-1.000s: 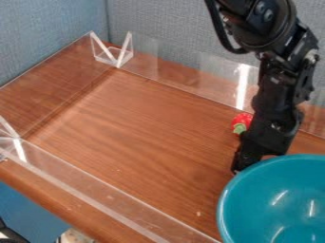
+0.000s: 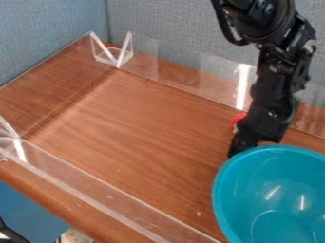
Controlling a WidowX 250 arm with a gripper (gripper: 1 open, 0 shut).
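Note:
My black gripper (image 2: pixel 244 142) points down at the wooden table near its right side, just behind the teal bowl (image 2: pixel 273 195); its fingertips are dark and small, so I cannot make out their spacing or anything between them. A small red object (image 2: pixel 238 119), seen as a strawberry a moment ago, is mostly hidden behind the gripper.
The wooden table (image 2: pixel 127 133) is clear on the left and middle. Clear low walls (image 2: pixel 51 166) with white corner brackets (image 2: pixel 112 55) border it, and grey-blue padded panels stand behind.
My gripper has shifted a little left and back, covering more of the strawberry. The bowl appears slightly shifted left.

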